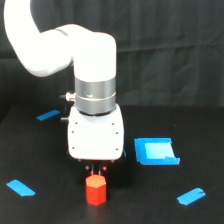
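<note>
My gripper (96,165) hangs from the white arm in the centre of the camera view, its fingers mostly hidden behind the red hexagonal block. The red block (96,191) stands upright on the black surface, just below and in front of the gripper. Whether the fingers are apart or closed, and whether they touch the block, I cannot tell.
A square of blue tape (140,146) with a lighter inside lies right of the gripper. Blue tape strips lie at the back left (48,114), front left (21,188) and front right (190,196). The dark surface around is otherwise clear.
</note>
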